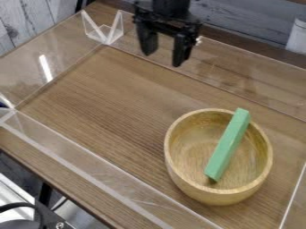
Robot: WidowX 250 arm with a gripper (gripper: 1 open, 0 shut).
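Note:
My dark gripper (164, 47) is at the top middle, blurred and raised over the back of the wooden table (107, 116); whether it is open or shut is unclear. A round tan bowl (191, 161) sits at the lower right, with a green bar (226, 145) lying in it, leaning on the rim. The gripper is well apart from both.
A clear V-shaped plastic object (104, 29) stands at the back left. A white item (298, 36) is at the top right edge. The middle and left of the table are otherwise clear.

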